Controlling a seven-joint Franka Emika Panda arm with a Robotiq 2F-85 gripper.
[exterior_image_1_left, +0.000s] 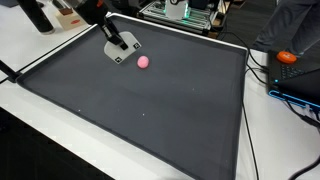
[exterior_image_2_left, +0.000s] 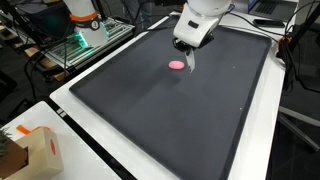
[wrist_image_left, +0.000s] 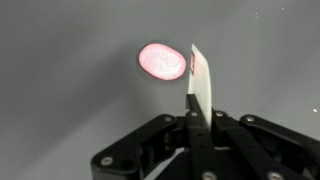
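Observation:
A small pink oval object lies on the dark mat. It shows pale pink in the wrist view, just left of the fingertips, with a narrow strip of mat between. My gripper is shut, its black fingers pressed together, and a thin, pointed white item is held between them. In the second exterior view, the gripper is beside the pink object, on its right. How high the tips are above the mat is hard to tell.
The wide dark mat is bare across its middle and front. A robot with orange and white parts stands past the mat's left edge, and a wooden item and cream box lie at the near left corner.

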